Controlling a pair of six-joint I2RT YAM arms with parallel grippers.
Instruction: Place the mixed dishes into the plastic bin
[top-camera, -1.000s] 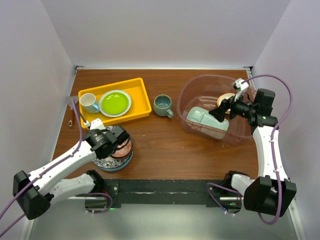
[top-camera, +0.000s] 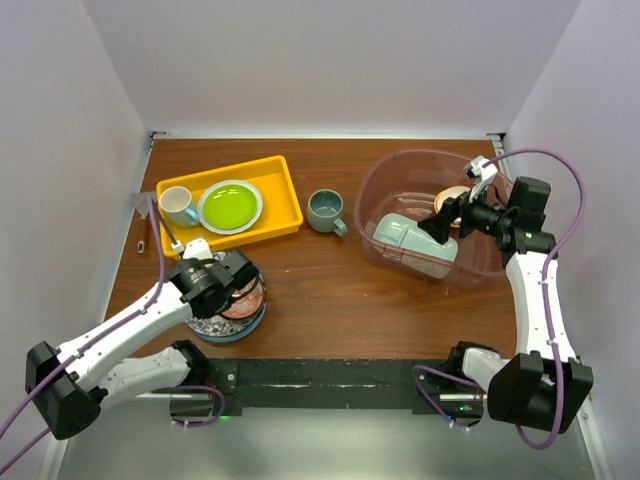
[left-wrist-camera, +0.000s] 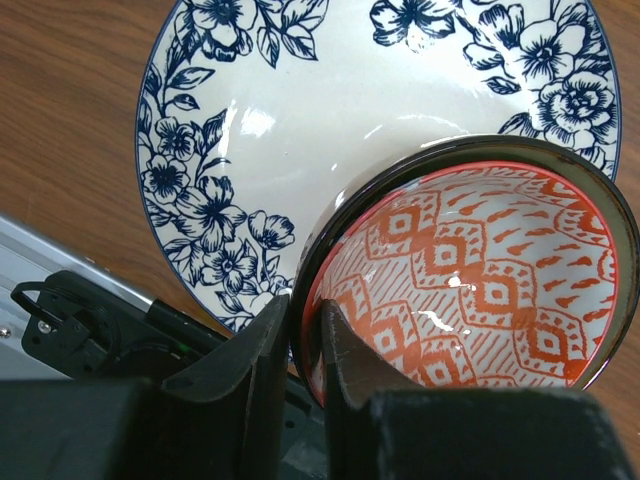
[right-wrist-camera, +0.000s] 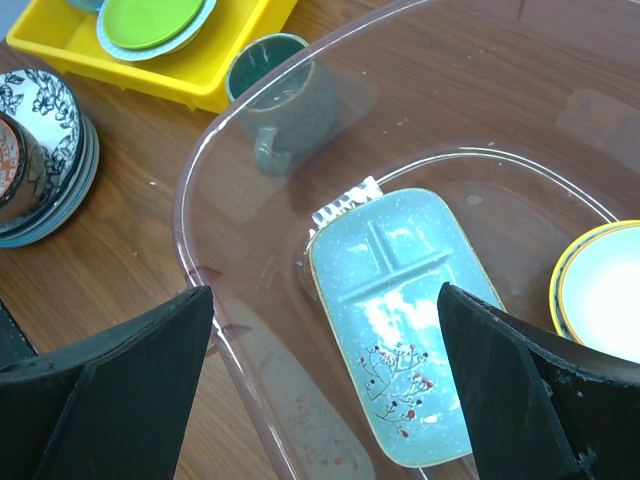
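Observation:
My left gripper is shut on the near rim of a dark-edged bowl with red pattern (left-wrist-camera: 470, 280), which rests on a blue floral plate (left-wrist-camera: 215, 130) atop a stack at front left. My right gripper stands open over the clear plastic bin (right-wrist-camera: 235, 140). In the bin lie a light blue divided tray (right-wrist-camera: 390, 320) and a yellow-rimmed white dish (right-wrist-camera: 610, 290).
A yellow tray (top-camera: 277, 188) at back left holds a green plate (top-camera: 230, 206) and a light mug (top-camera: 178, 203). A teal mug (top-camera: 324, 208) stands between tray and bin. The table's front middle is clear.

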